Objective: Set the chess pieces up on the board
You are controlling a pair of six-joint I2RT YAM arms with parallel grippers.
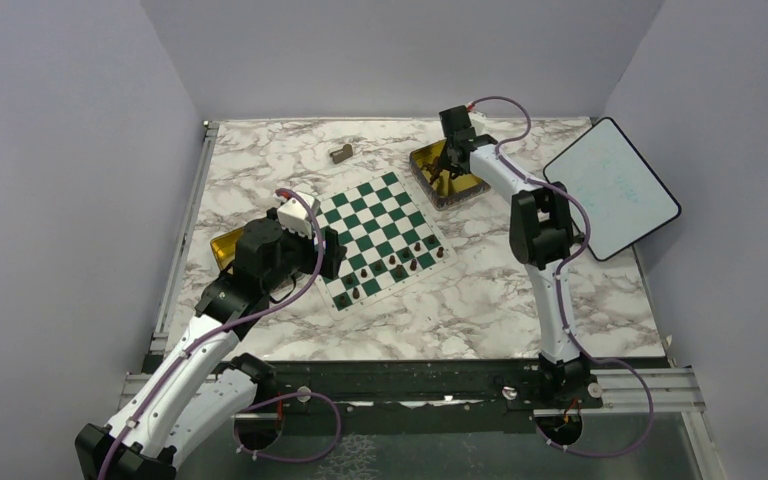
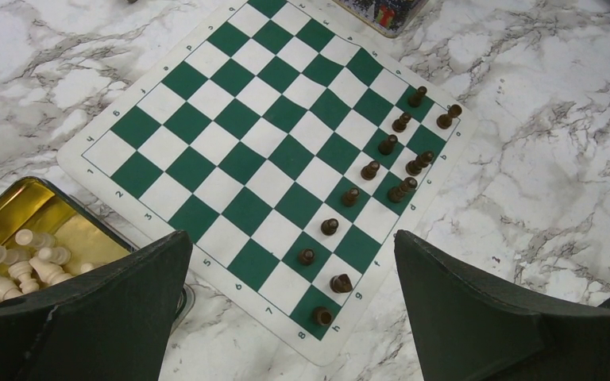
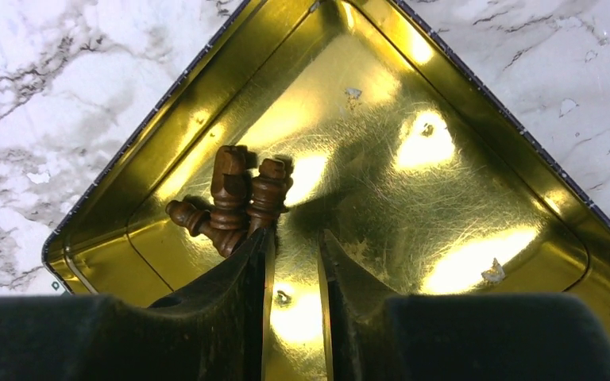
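The green-and-white board (image 1: 380, 230) carries several dark pieces along one side, also clear in the left wrist view, where a dark pawn (image 2: 330, 226) stands among them. My left gripper hangs over the board, open and empty. My right gripper is part open over the gold tin (image 3: 445, 198), its fingers just beside a small heap of dark wooden pieces (image 3: 229, 190) lying in the tin's corner. Nothing shows between those fingers.
A tin of white pieces (image 2: 48, 214) sits left of the board. A whiteboard (image 1: 610, 185) lies at the right, and a small object (image 1: 341, 153) lies behind the board. The front table is clear.
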